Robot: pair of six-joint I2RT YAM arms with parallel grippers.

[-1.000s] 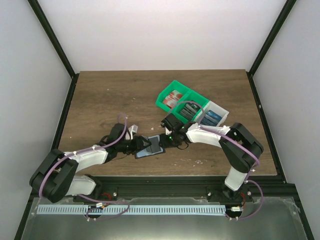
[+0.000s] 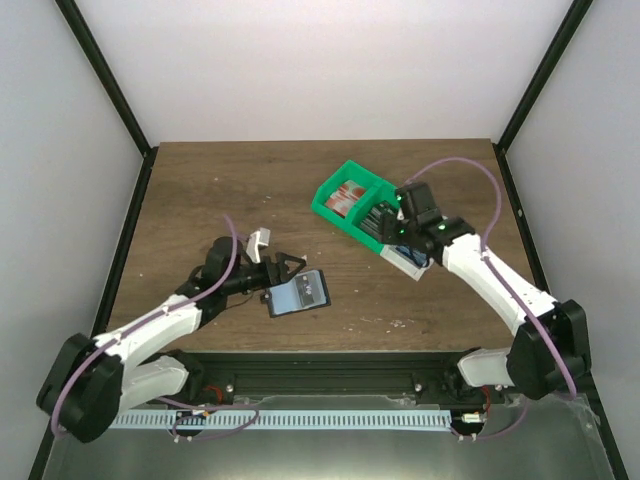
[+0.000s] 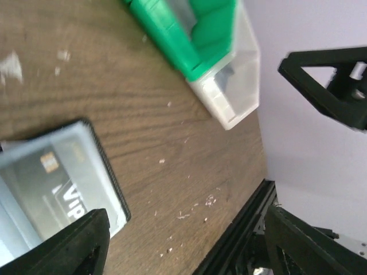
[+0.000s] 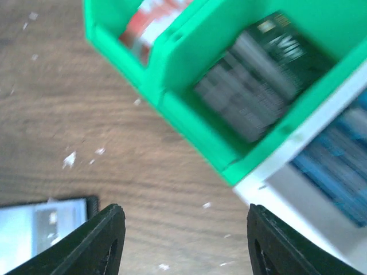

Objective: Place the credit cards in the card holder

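The open card holder (image 2: 300,293), with a dark edge and pale clear pockets, lies flat on the table. Under its clear sleeve a grey card marked "Vip" (image 3: 70,197) shows in the left wrist view. My left gripper is open above the holder's right side, fingers wide apart and nothing between them. My right gripper also stands open and empty, by the boxes' near side. Grey and dark cards (image 4: 246,86) stand in one green compartment, red-and-white cards (image 2: 345,197) in the other. Blue-edged cards (image 4: 332,172) fill the white box, partly hidden from above.
The green box (image 2: 325,208) and the white box (image 2: 402,264) adjoin, lying diagonally behind and right of the holder. Their raised walls stand close to the right gripper. Bare tabletop (image 2: 220,200) spreads at the back left, and the front right is clear.
My right gripper has left the holder and moved back and right to the boxes. The left arm has shifted slightly away from the front edge, and its fingers have spread.
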